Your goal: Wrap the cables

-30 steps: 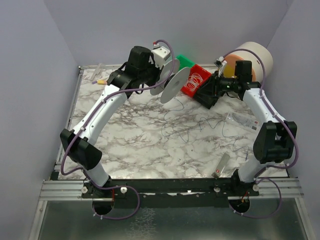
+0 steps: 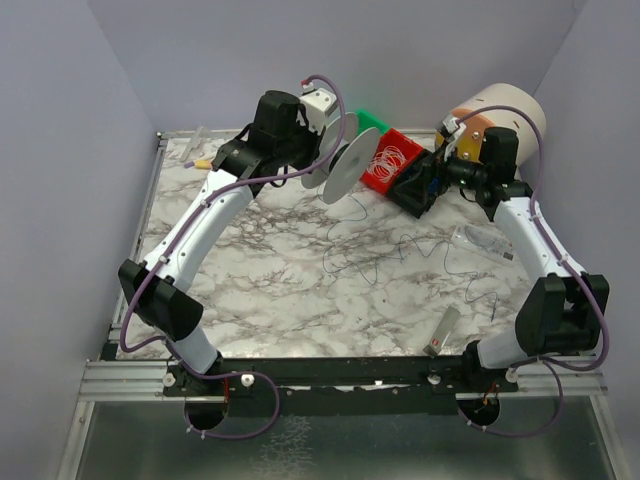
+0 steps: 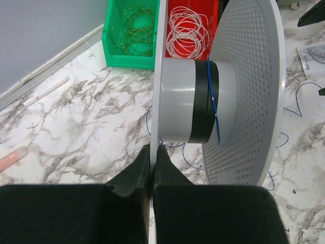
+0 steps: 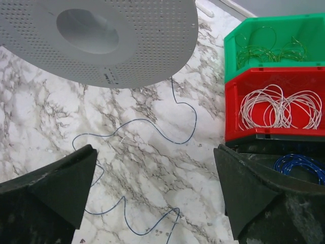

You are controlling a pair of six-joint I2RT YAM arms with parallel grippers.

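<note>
A grey spool (image 3: 177, 101) with two wide perforated flanges is held above the table, its axle lying sideways. My left gripper is shut on the thin edge of one flange. One turn of blue cable (image 3: 212, 96) crosses the black band on the spool's core. From the spool, a thin blue cable (image 4: 144, 120) trails in loose bends over the marble table. Open and empty, my right gripper hovers above the table to the right of the spool, near the black bin (image 2: 408, 200). No cable lies between its fingers.
At the back stand a green bin (image 3: 110, 51) with thin green cable, a red bin (image 4: 232, 112) with coiled white cable, and the black one with coiled blue cable (image 4: 299, 163). A large roll (image 2: 510, 100) sits at the back right. The front middle of the table is clear.
My right arm has shifted a little to the right and now reaches at a slightly different angle. The left arm and the spool have barely moved, and the cable on the table looks the same.
</note>
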